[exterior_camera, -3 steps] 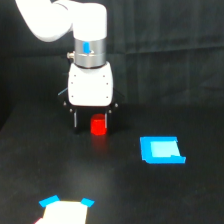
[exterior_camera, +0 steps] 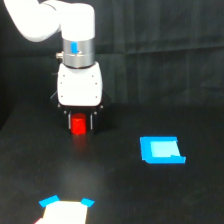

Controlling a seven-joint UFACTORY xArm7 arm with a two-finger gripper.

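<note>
A small red block point(exterior_camera: 78, 125) is at the left of the dark table, below the white arm. My gripper point(exterior_camera: 79, 122) points down around it, one dark finger close on either side. The fingers point(exterior_camera: 67, 118) stand about as far apart as the block is wide, so the gripper looks shut on it. Whether the block touches the table or hangs just above it cannot be told against the dark surface.
On the right lies a white square point(exterior_camera: 164, 149) edged with blue tape. Another pale patch point(exterior_camera: 65, 212) with blue tape corners is at the front left, cut off by the frame. Between them the dark table is clear.
The arm has moved left and the red block has moved left too. The fingers, wide apart around the block before, are now closer together.
</note>
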